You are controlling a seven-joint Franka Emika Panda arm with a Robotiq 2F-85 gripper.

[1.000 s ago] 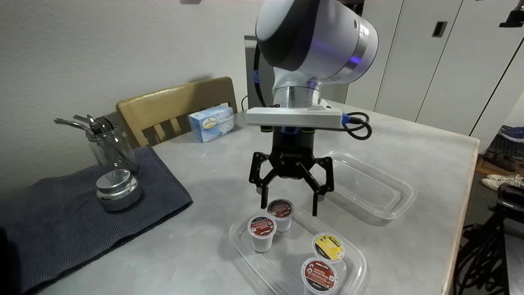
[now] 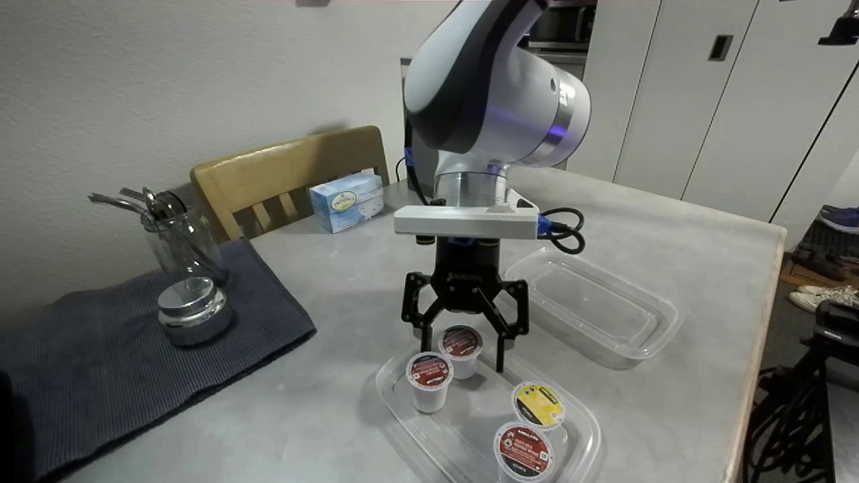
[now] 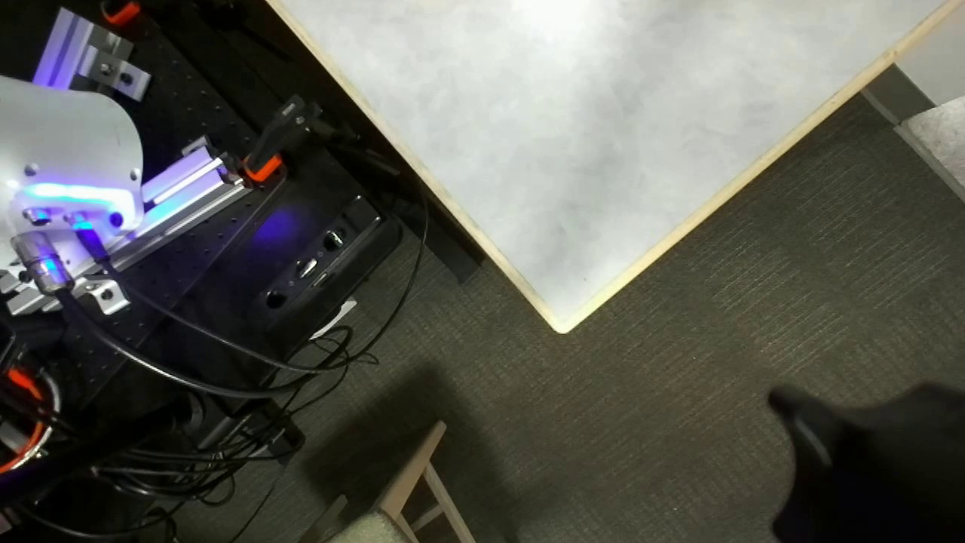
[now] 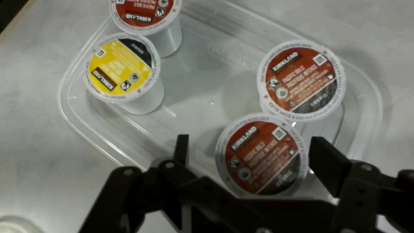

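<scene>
My gripper (image 2: 463,357) is low over the clear plastic lid (image 2: 384,386), fingers spread apart and pointing down. Between its fingertips in the wrist view lies a red-topped coffee pod (image 4: 262,155), with a clear gap on the left side only. In exterior view 1 that same rear pod (image 2: 461,342) stands between the fingers. A second red-topped pod (image 4: 301,81) sits right beside it. Toward the lid's other end stand a yellow-topped pod (image 4: 119,67) and another red-topped pod (image 4: 145,11), close together. All the pods are upright.
Behind the lid rests an empty clear container (image 2: 592,302). To the left, a dark cloth (image 2: 121,354) bears a silver-lidded jar (image 2: 193,310) and a glass of cutlery (image 2: 185,241). A blue tea box (image 2: 347,201) stands farther back. Bare table lies between cloth and lid.
My gripper has come down and shifted slightly left in exterior view 1, and its fingers have drawn a little closer together. The pods, lid and container have stayed put.
</scene>
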